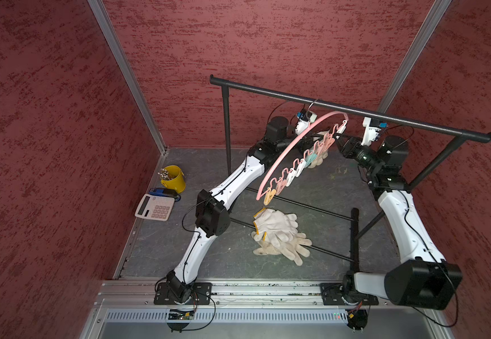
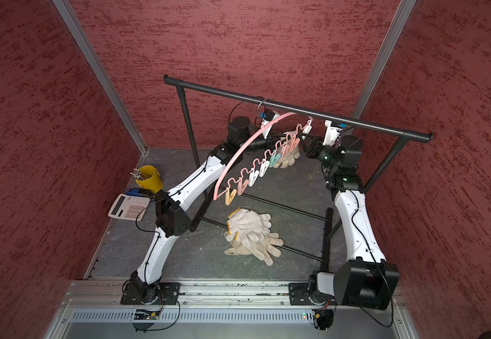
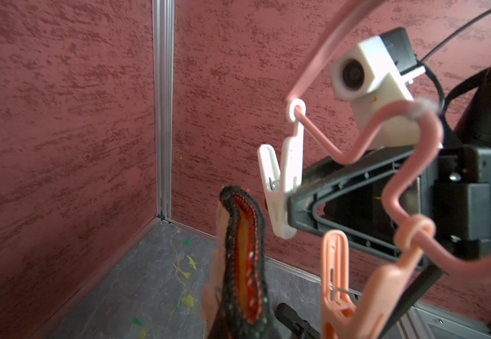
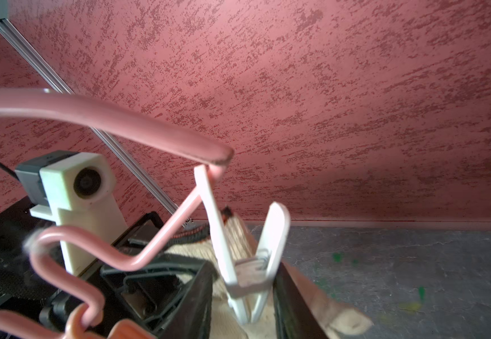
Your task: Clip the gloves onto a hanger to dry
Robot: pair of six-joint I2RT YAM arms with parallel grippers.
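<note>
A pink hanger with several coloured clips hangs from the black rail. Behind its far end, my left gripper is shut on a beige glove, whose dark-edged cuff faces up in the left wrist view. My right gripper stands part open, with its fingers on either side of the white end clip. That clip's handles are spread apart. In the right wrist view the glove appears behind the clip; whether it enters the clip's mouth cannot be told.
More gloves lie in a pile on the floor over the rack's lower bar. A yellow cup and a calculator stand at the left. The rack's rail runs above both arms.
</note>
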